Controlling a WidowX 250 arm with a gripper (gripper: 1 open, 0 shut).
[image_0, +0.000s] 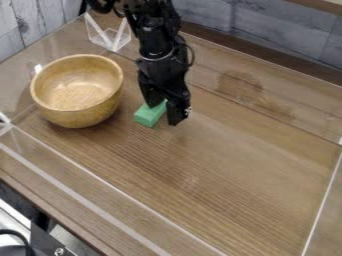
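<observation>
My black gripper hangs low over a small green block in the middle-left of the camera view, covering the block's upper right part. Whether the fingers touch or straddle the block, and how far apart they stand, I cannot tell. A large tan wooden bowl sits just left of the block.
The wooden tabletop is clear to the right and toward the front. A white wire-like object stands at the back left. Cables lie beyond the table's left edge at the lower left.
</observation>
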